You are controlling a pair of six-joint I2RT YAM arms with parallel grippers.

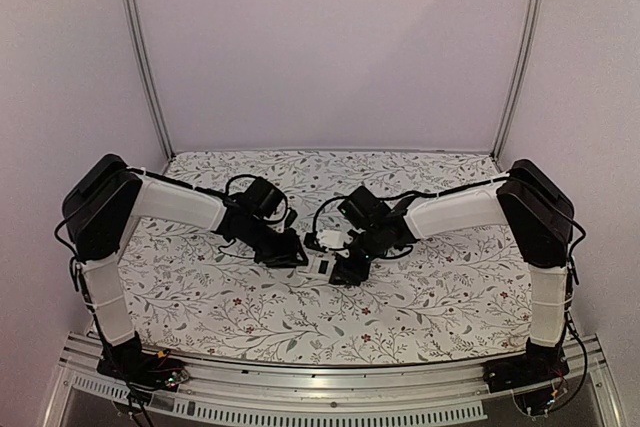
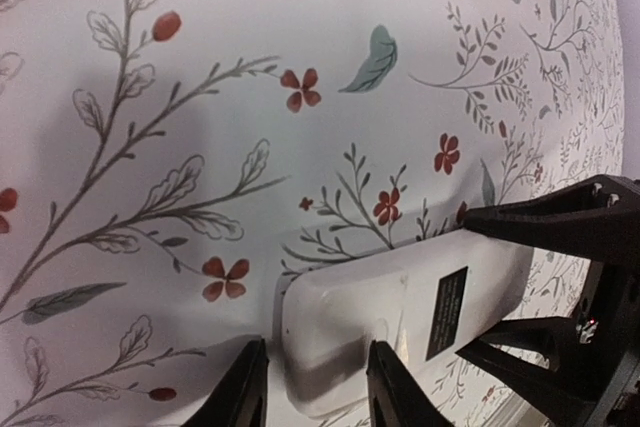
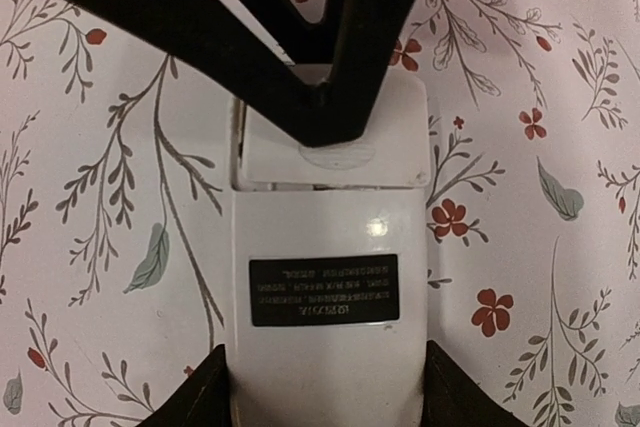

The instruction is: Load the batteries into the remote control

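Observation:
A white remote control (image 1: 320, 267) lies back up on the cloth between my grippers, a black label on its back. In the right wrist view its cover panel (image 3: 325, 227) is the white end section above the labelled body, with a narrow gap between. My left gripper's fingers (image 3: 335, 107) reach over that end. In the left wrist view my left gripper is part open at the remote's end. My right gripper (image 1: 345, 273) straddles the remote's other end, fingers on both long sides; whether it grips firmly is unclear. I see no loose batteries.
The floral table surface (image 1: 230, 317) is clear around the arms. White walls stand at the back and sides, and a metal rail (image 1: 330, 371) runs along the front edge.

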